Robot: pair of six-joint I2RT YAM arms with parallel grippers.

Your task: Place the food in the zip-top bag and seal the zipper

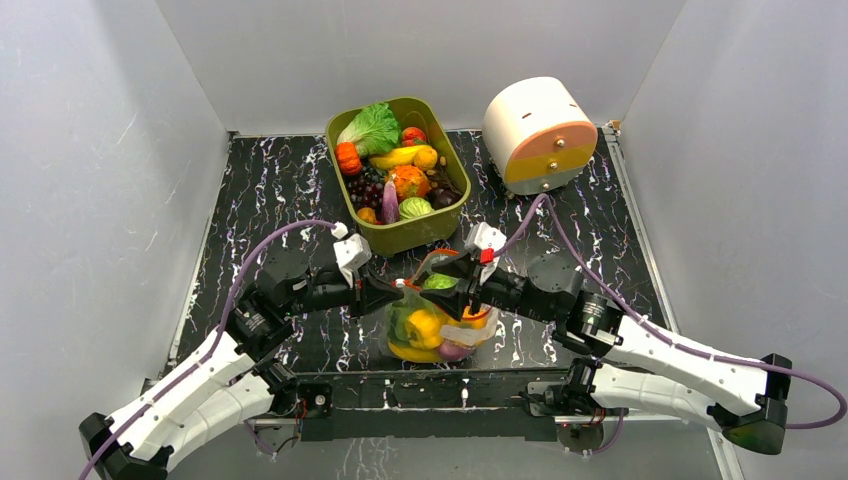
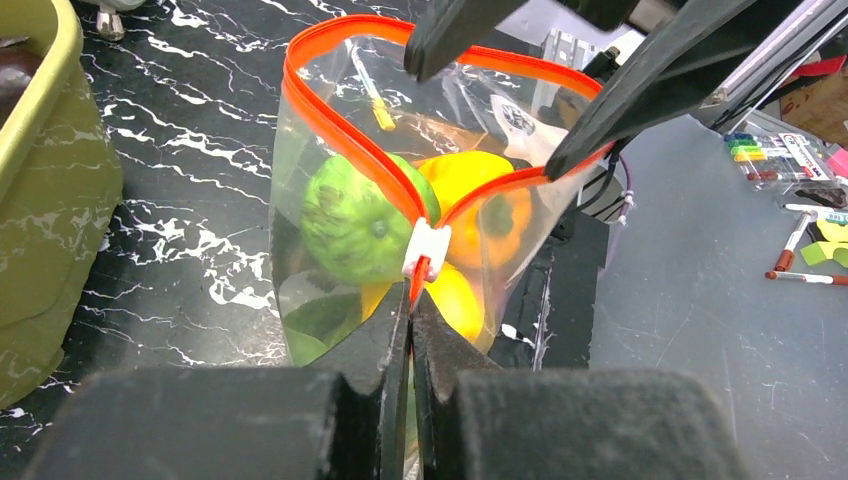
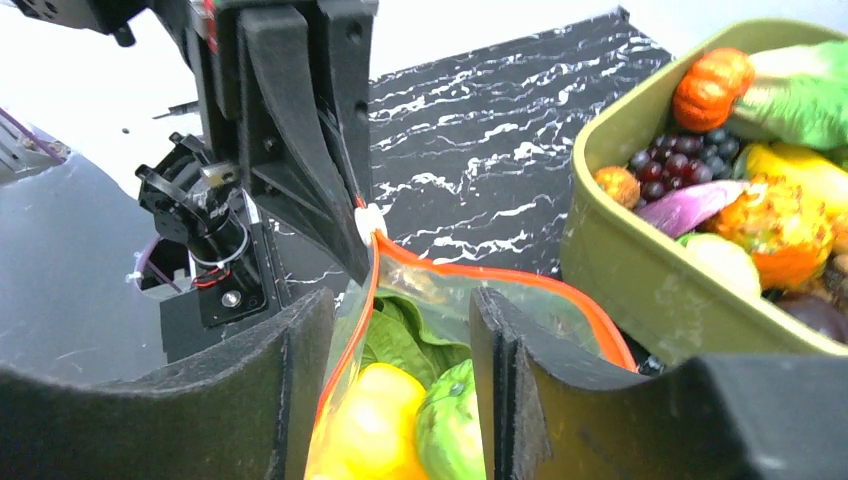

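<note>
The clear zip bag stands upright near the front edge, its orange-zipped top spread open, holding a yellow pepper, a green round vegetable and other produce. My left gripper is shut on the zipper end just below the white slider. My right gripper is part open over the bag's mouth, its fingertips apart with the bag's opening visible between them. In the left wrist view its fingers hang above the right side of the orange rim.
A green basket full of produce stands behind the bag. A white cylindrical box with orange and yellow front sits at the back right. Bare marble surface lies to either side of the basket.
</note>
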